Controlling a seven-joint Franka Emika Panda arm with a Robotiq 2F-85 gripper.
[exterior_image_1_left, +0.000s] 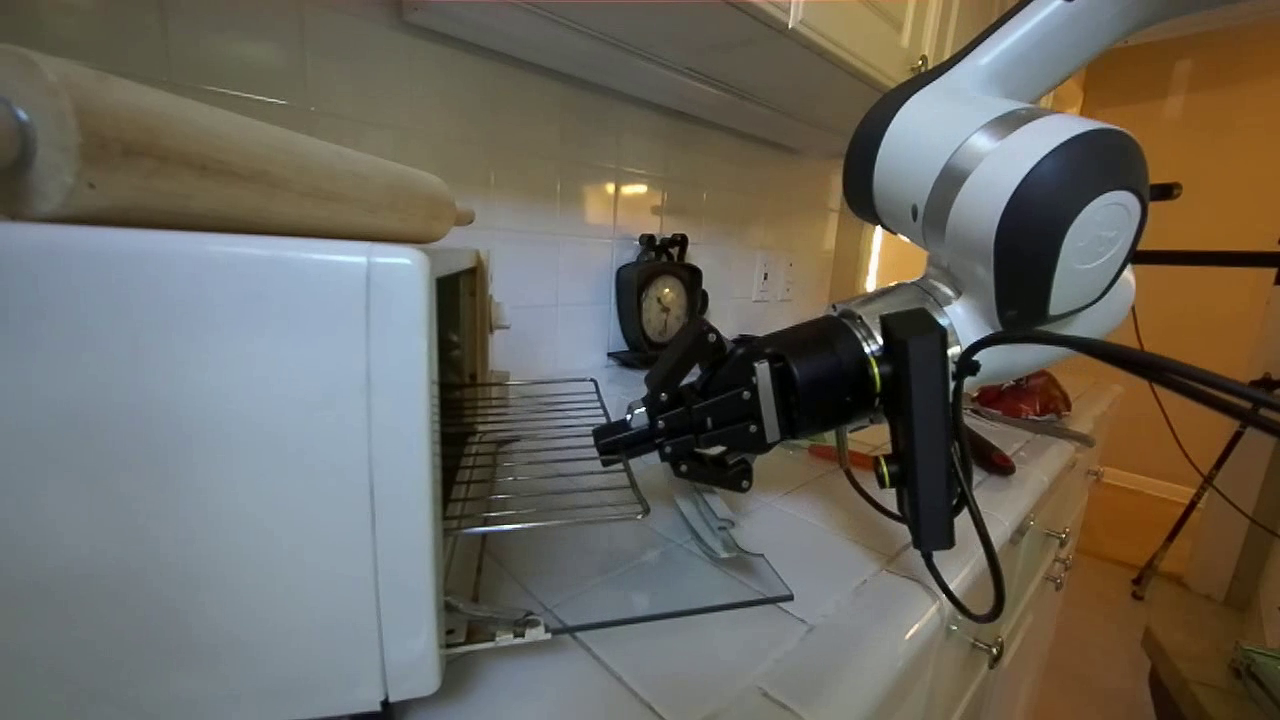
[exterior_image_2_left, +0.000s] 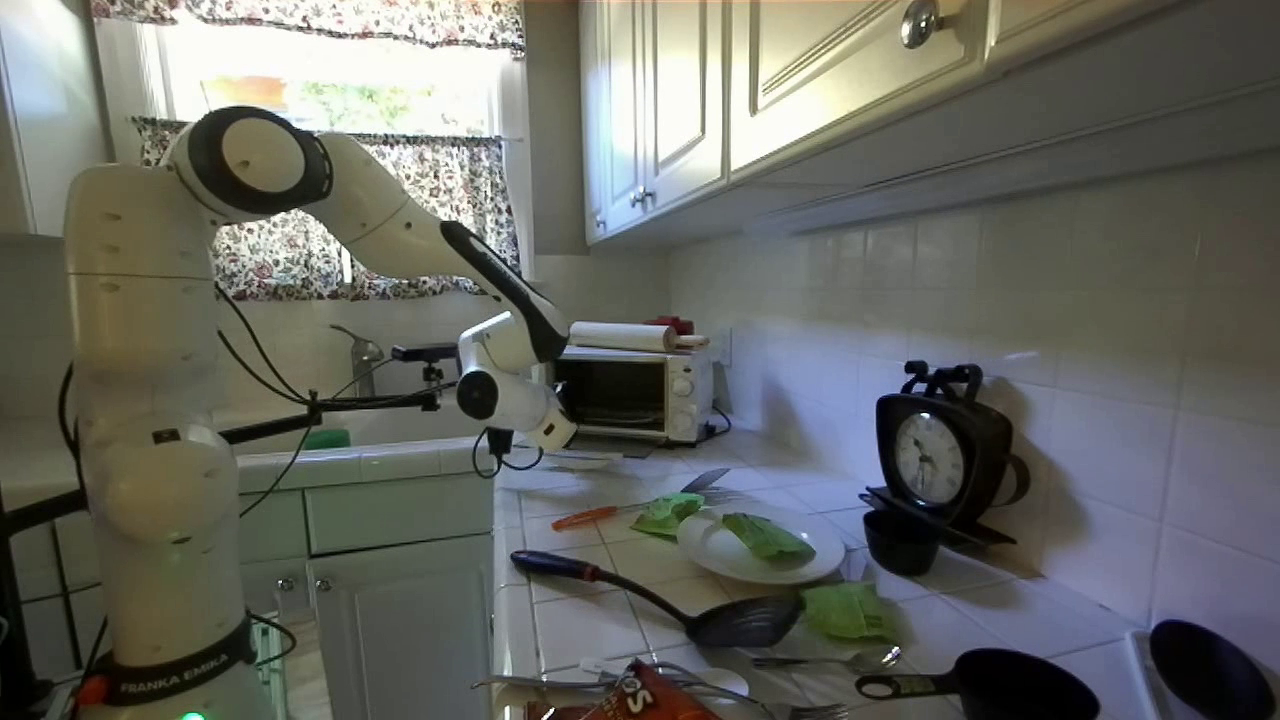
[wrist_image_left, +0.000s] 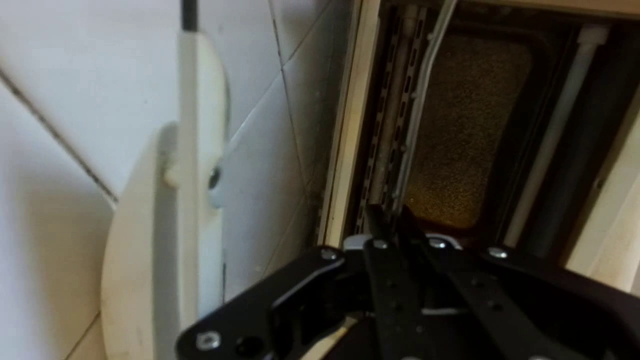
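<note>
A wire rack (exterior_image_1_left: 540, 462) juts out of the white toaster oven (exterior_image_1_left: 216, 456) in exterior view 1, its inner part still inside. My gripper (exterior_image_1_left: 612, 442) is shut on the rack's front edge. From the wrist, the rack's front wire (wrist_image_left: 417, 114) runs down between the shut fingertips of my gripper, with the dark oven interior (wrist_image_left: 474, 126) behind it. The oven's glass door (exterior_image_1_left: 684, 588) lies folded down, below the rack. In exterior view 2 the arm hides the gripper, beside the small-looking oven (exterior_image_2_left: 636, 394).
A wooden rolling pin (exterior_image_1_left: 240, 156) rests on top of the oven. The pale door handle (exterior_image_1_left: 708, 516) is at the glass's outer edge. Farther along the counter stand a black clock (exterior_image_2_left: 942, 456), a plate (exterior_image_2_left: 708, 546) with lettuce and a spatula (exterior_image_2_left: 744, 618).
</note>
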